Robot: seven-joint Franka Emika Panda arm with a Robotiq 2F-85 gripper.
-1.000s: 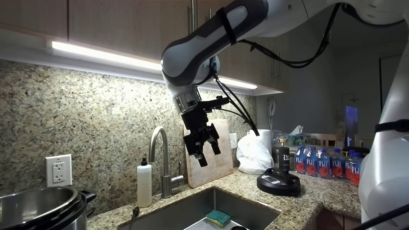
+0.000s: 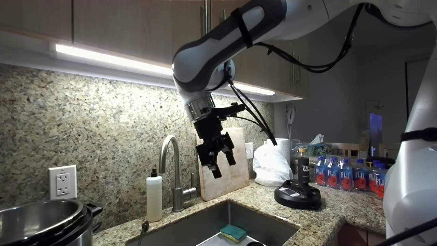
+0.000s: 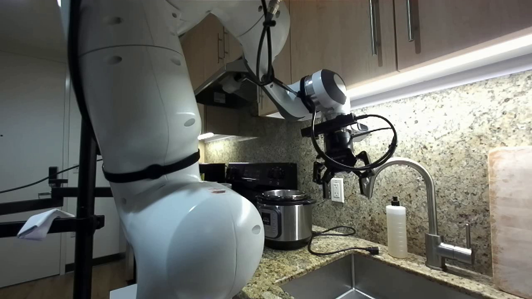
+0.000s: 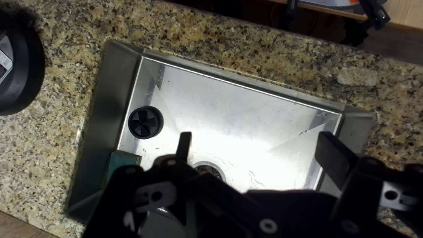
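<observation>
My gripper (image 2: 225, 167) hangs high above the sink, open and with nothing between its fingers. In the wrist view its two fingers (image 4: 335, 156) stand wide apart over the bright steel sink (image 4: 238, 115). A green sponge (image 2: 233, 233) with a yellow underside lies in the sink; the wrist view shows only part of it, behind my left-hand finger. Near it on the sink floor sits a round black drain stopper (image 4: 143, 122). The drain (image 4: 209, 170) is partly covered by my gripper in that view.
A tall faucet (image 2: 177, 172) and a soap bottle (image 2: 154, 199) stand behind the sink, with a cutting board (image 2: 225, 176) against the wall. A steel pressure cooker (image 3: 285, 219) stands beside the sink, its black lid (image 2: 297, 196) on the opposite counter. Several water bottles (image 2: 346, 175) line the far counter.
</observation>
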